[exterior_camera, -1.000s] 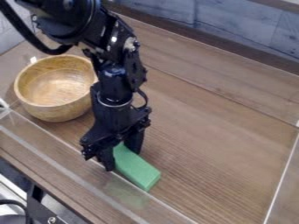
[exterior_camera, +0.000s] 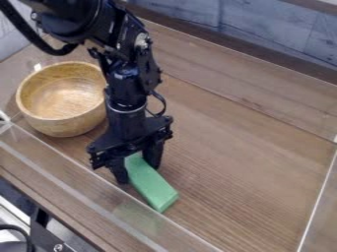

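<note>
The black gripper is lowered over a green rectangular block on the wooden table, near the front. Its fingers straddle the upper end of the block, which is partly hidden under them; whether they touch or grip it is unclear. A tan wooden bowl sits to the left of the arm.
The wooden table is clear to the right and behind. A clear strip or barrier runs along the front left edge, with cables beyond it. A grey panelled wall stands at the back.
The gripper has shifted slightly left and up over the block, and the block's visible end sits very slightly to the left of where it was.
</note>
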